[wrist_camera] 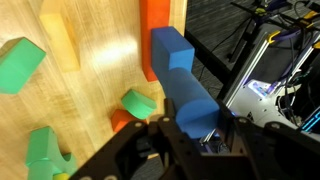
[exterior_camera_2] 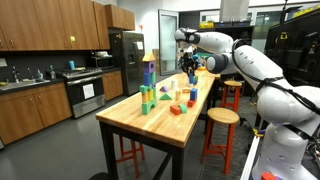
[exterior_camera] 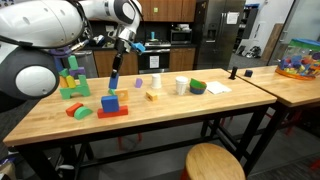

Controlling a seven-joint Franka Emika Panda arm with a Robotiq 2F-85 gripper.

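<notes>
A blue cylinder [wrist_camera: 185,88] is held by my gripper [exterior_camera: 116,73], which is shut on it. The cylinder hangs upright above a blue block [exterior_camera: 109,103]; exterior view 1 shows a gap between them. That block rests on a long red block [exterior_camera: 116,113] near the table's front edge. In the wrist view the cylinder overlaps part of the blue block [wrist_camera: 166,45], and the red block [wrist_camera: 154,14] runs beside it. The fingers are dark and partly hidden around the cylinder.
A tower of green and coloured blocks [exterior_camera: 73,84] stands at the left. Red and green pieces [exterior_camera: 78,111] lie close by. White cups [exterior_camera: 182,85], a green bowl [exterior_camera: 197,87] and a yellow block [exterior_camera: 152,95] stand to the right; the table's right part is mostly clear.
</notes>
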